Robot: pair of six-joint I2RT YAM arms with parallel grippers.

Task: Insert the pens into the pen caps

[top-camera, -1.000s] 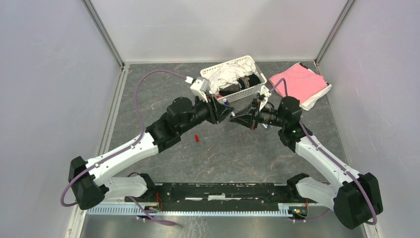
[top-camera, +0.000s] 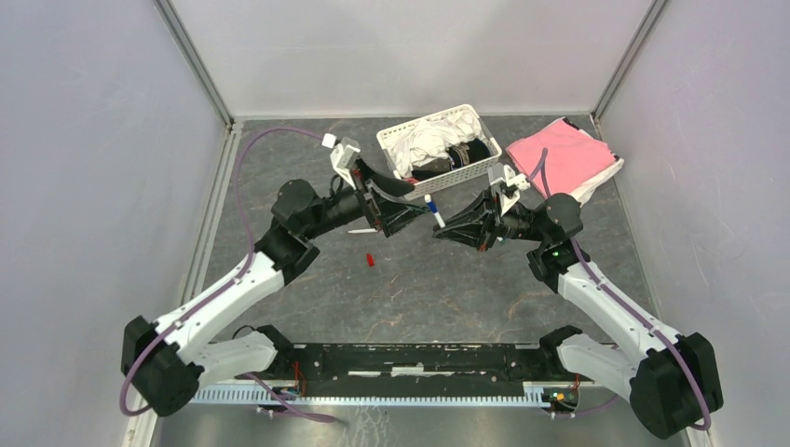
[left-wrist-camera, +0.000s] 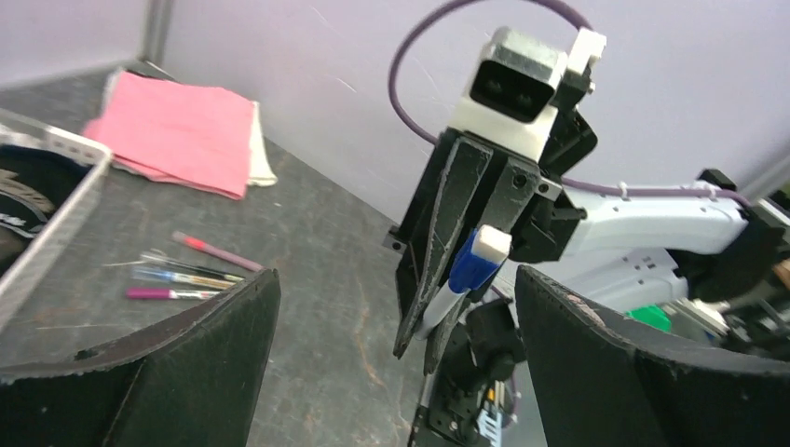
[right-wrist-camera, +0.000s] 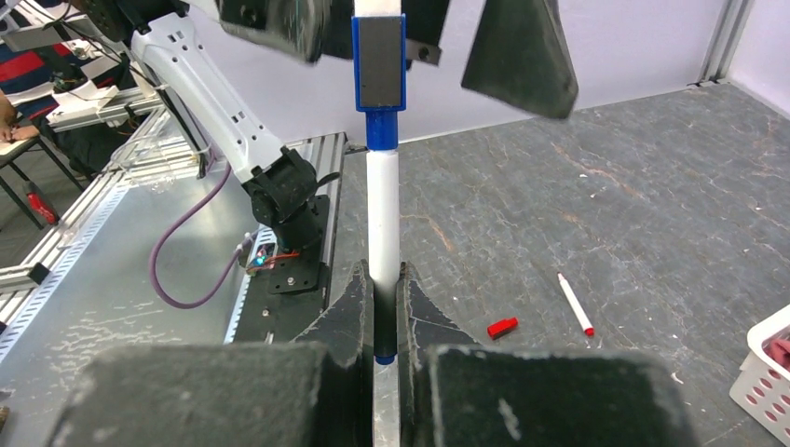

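Note:
My right gripper is shut on a white marker (right-wrist-camera: 383,214) with its blue cap (right-wrist-camera: 380,79) on the free end; the marker stands upright in the right wrist view. My left gripper (top-camera: 406,207) is open, its wide fingers (left-wrist-camera: 186,363) framing the marker with nothing between them. On the table lie a loose red cap (right-wrist-camera: 502,328) and a white pen with a red tip (right-wrist-camera: 576,304). In the left wrist view, a red pen (left-wrist-camera: 222,252) and a purple pen (left-wrist-camera: 168,293) lie with several others.
A white basket (top-camera: 491,146) holding crumpled white cloth and dark items stands at the back. Right of it lies a folded pink cloth (top-camera: 564,156). The table's front middle (top-camera: 419,298) is clear.
The left gripper has opened and drawn back to the left, leaving the blue-capped marker in plain view. The right arm has shifted slightly, its marker still held. The white pen has come into view.

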